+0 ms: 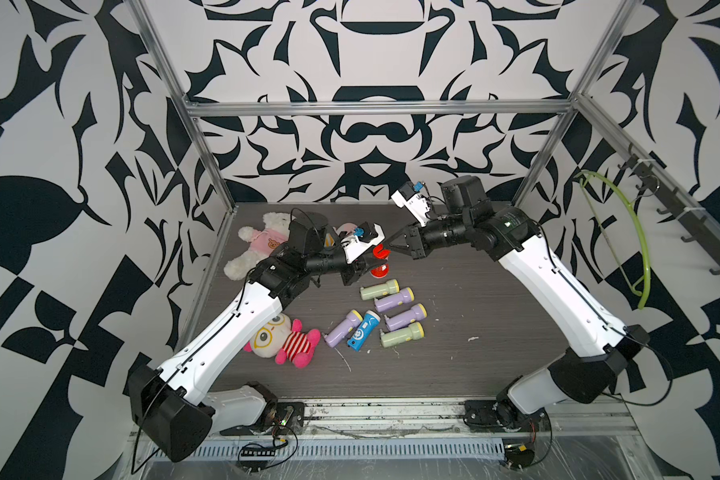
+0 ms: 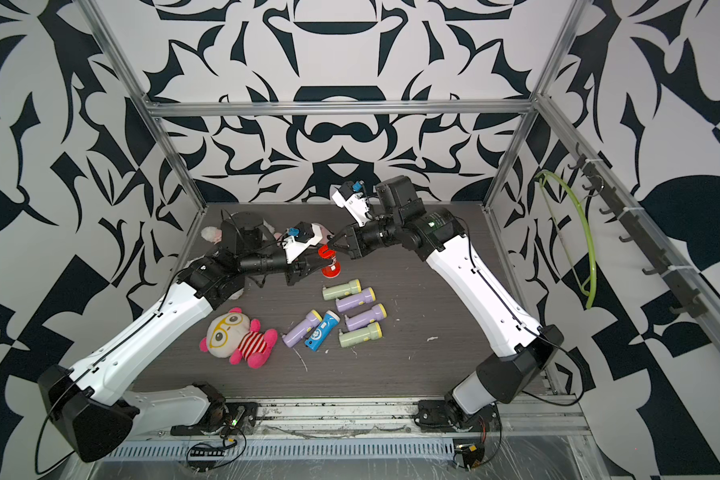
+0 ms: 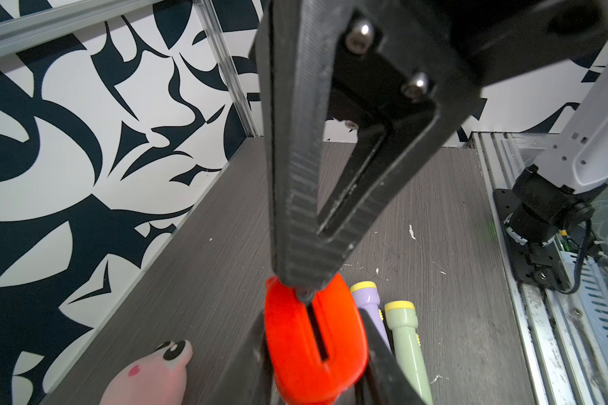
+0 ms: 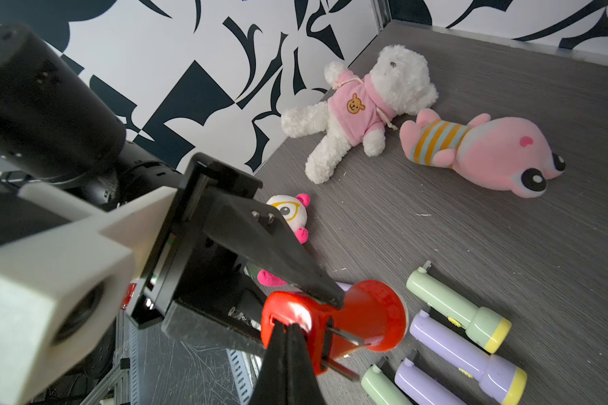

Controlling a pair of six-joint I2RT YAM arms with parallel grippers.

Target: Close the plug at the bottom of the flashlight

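Observation:
A red flashlight (image 4: 375, 317) is held above the table by my left gripper (image 1: 378, 260), whose fingers (image 4: 277, 256) clamp its body near the bottom end. In the right wrist view, two metal plug prongs (image 4: 348, 336) stick out at that end. My left wrist view faces the red end, with a dark slot (image 3: 317, 330) in it. Against or just over the top of this end is my right gripper, shut, with a small grey piece at its tip. Whether the tip touches the plug, I cannot tell.
Several green and purple flashlights (image 1: 379, 290) and a blue one (image 1: 364, 330) lie on the table below. Plush toys lie at the left: a white bear (image 4: 351, 111), a pink one (image 4: 483, 152) and a striped one (image 1: 296, 345). The table's right side is clear.

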